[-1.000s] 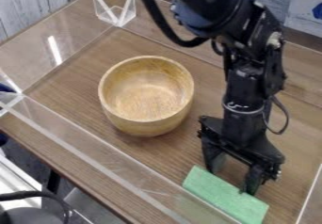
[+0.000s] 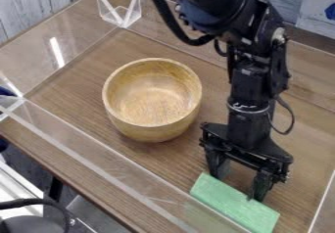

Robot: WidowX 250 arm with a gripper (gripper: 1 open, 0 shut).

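Observation:
My gripper (image 2: 242, 173) reaches down from the top of the camera view, black, its open fingers low over the wooden table beside a green rectangular block (image 2: 232, 204). The block lies at the bottom front, just below the fingertips; whether they touch it I cannot tell. A wooden bowl (image 2: 151, 92) stands to the left of the arm.
The table (image 2: 72, 115) is clear left of the bowl. A clear plastic piece (image 2: 120, 12) is at the top left. Black cables and hardware (image 2: 26, 217) show at the lower left corner.
The arm has shifted and tilted slightly over the last second, its upper part appearing a little more upright. The green block and the bowl look unmoved.

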